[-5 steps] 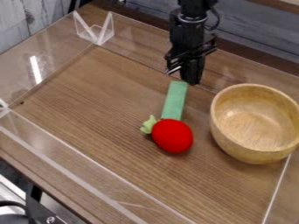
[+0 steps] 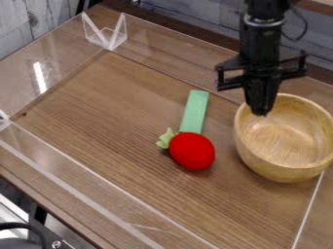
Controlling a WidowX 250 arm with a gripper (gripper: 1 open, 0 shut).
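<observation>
The black robot gripper (image 2: 251, 95) hangs at the upper right, its fingertips just above the far-left rim of a large tan bowl (image 2: 279, 165); whether it touches the rim is unclear. Nothing shows between its fingers, and their exact spread is hard to tell. A green bar (image 2: 194, 112) lies on the wooden table left of the bowl. A red tomato-like object (image 2: 193, 150) with a pale green top sits below the bar.
A clear wire or plastic rack (image 2: 104, 32) stands at the back left. The table's left and front areas are mostly clear. A black object (image 2: 19, 229) shows at the bottom-left corner.
The gripper has moved right and toward the camera, from behind the green bar to over the bowl. The bar, red object and bowl have not visibly moved.
</observation>
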